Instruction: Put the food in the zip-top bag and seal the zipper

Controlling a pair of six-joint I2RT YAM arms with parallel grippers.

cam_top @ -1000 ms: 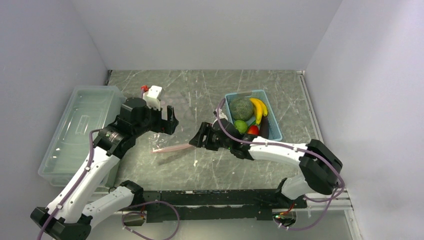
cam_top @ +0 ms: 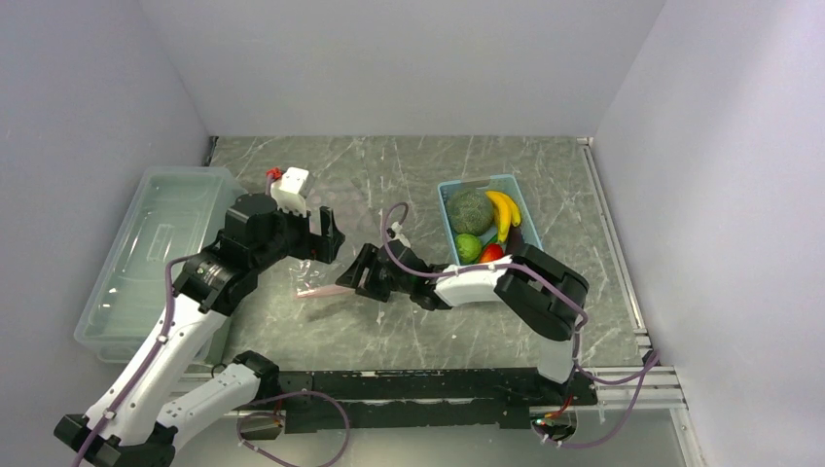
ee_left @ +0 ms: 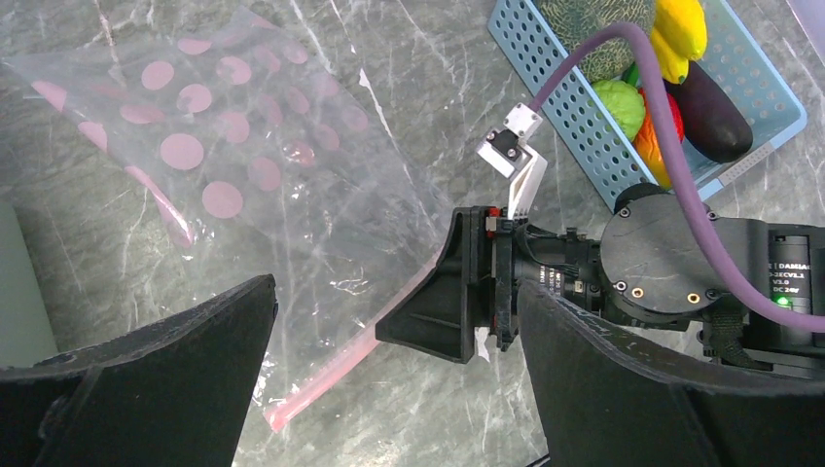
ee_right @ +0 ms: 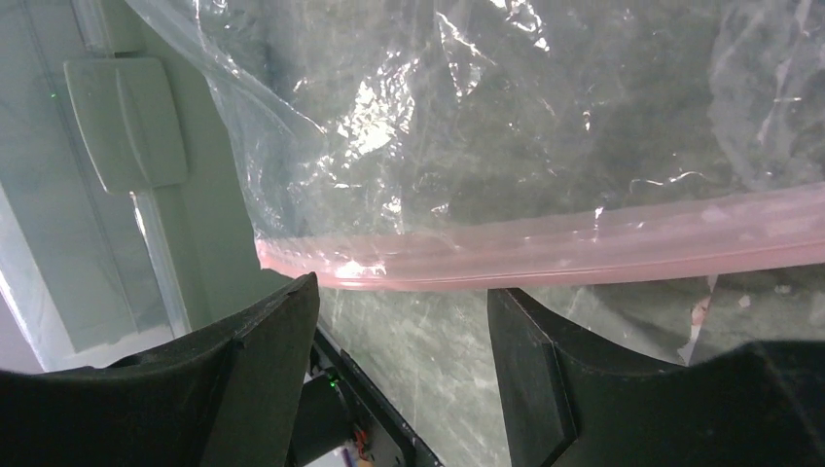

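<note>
A clear zip top bag (ee_left: 331,224) with pink dots and a pink zipper edge (ee_right: 545,243) lies flat on the marble surface. My left gripper (cam_top: 326,233) hangs open above it. My right gripper is open and low at the zipper edge, its fingertips just below the pink strip. A blue basket (cam_top: 445,226) at the right holds a green melon (cam_top: 470,211), a cabbage (cam_top: 468,247), bananas (cam_top: 502,216), a red pepper (cam_top: 492,253) and an eggplant (ee_left: 710,117).
A lidded clear container (cam_top: 146,243) fills the left end of the surface. Walls close in the sides and back. Bare marble (cam_top: 409,341) lies in front of the bag.
My right arm has moved left and slightly down toward the front, along the bag's zipper edge. My left arm has shifted only slightly.
</note>
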